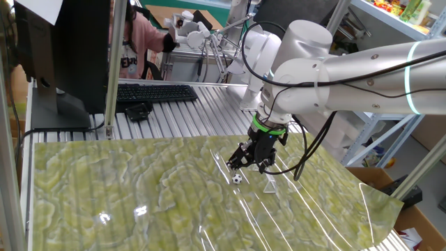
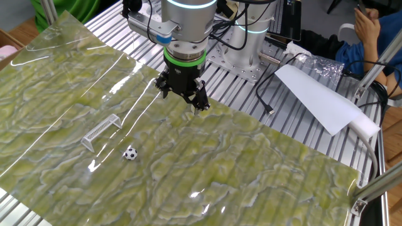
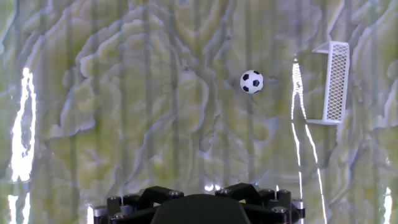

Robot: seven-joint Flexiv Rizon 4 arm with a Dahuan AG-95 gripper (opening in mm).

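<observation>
A small black-and-white soccer ball (image 3: 252, 81) rests on the green marbled sheet. Beside it stands a little white goal with a netted back (image 3: 336, 82), its open side toward the ball in the wrist view. My black gripper (image 2: 183, 102) hangs above the sheet with its fingers spread wide and nothing between them. From exterior view 2, both the ball (image 2: 130, 153) and the goal (image 2: 100, 132) lie apart from the gripper. In exterior view 1, the gripper (image 1: 247, 169) overlaps the area just behind the ball (image 1: 237, 178), and the goal (image 1: 270, 184) is partly seen at its right.
Bare marbled sheet (image 2: 251, 169) surrounds the ball and goal. A keyboard (image 1: 157, 93) and a monitor (image 1: 70, 63) stand at the back left. White paper (image 2: 320, 97) and a loose cable lie on the slatted table near the arm's base. Metal posts rise at the edges.
</observation>
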